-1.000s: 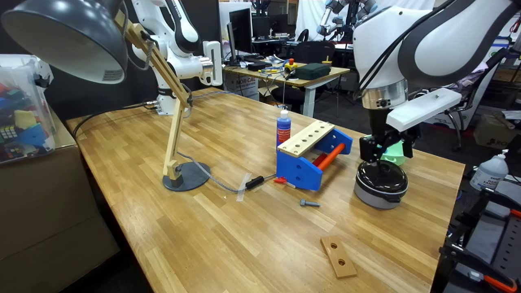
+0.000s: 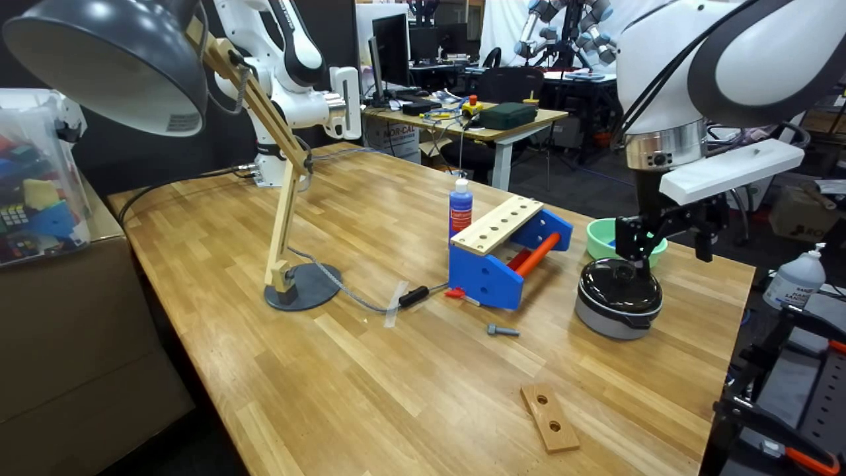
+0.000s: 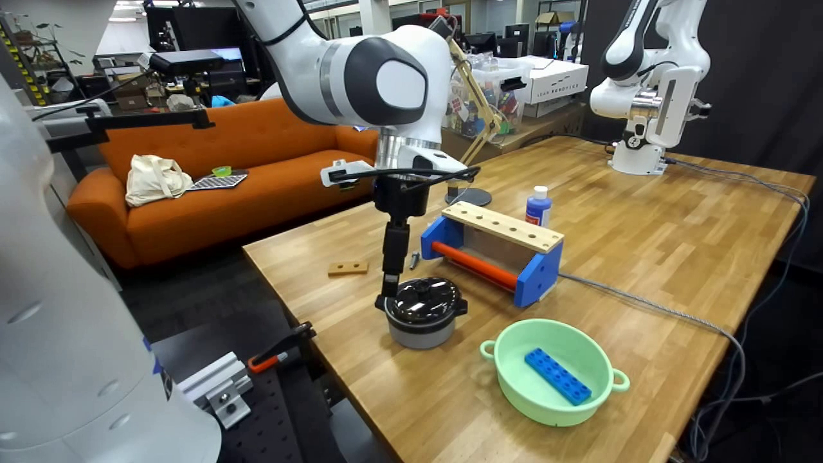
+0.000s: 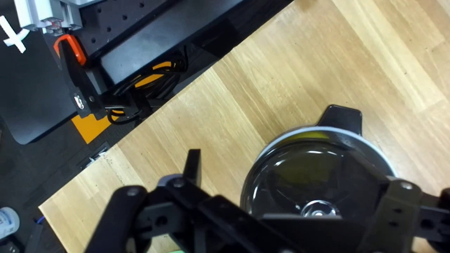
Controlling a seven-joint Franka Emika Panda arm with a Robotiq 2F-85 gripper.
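Note:
A grey pot [image 2: 616, 322] stands on the wooden table with a glossy black lid [image 2: 609, 279] on it. From the second exterior view the lid [image 3: 422, 299] sits over the pot [image 3: 421, 336], its knob on top. My gripper [image 2: 672, 258] points downward, open, over the pot's side towards the table edge. Seen edge-on in the second exterior view, the gripper [image 3: 391, 282] overlaps the pot's left handle; contact cannot be told. The wrist view shows the lid [image 4: 295, 179] partly covered by the gripper's dark parts. Nothing is seen held.
A green bowl [image 3: 518, 369] holding a blue brick [image 3: 557, 375] stands beside the pot. A blue toy bench [image 2: 485, 275], a grey bolt [image 2: 503, 330], a wooden strip [image 2: 550, 418] and a blue bottle [image 2: 461, 207] are also on the table. The front middle is mostly bare.
In exterior view 1 my arm and gripper have shifted right, away from the lid's middle and towards the table's right edge. More of the green bowl shows. The pot and lid have not moved.

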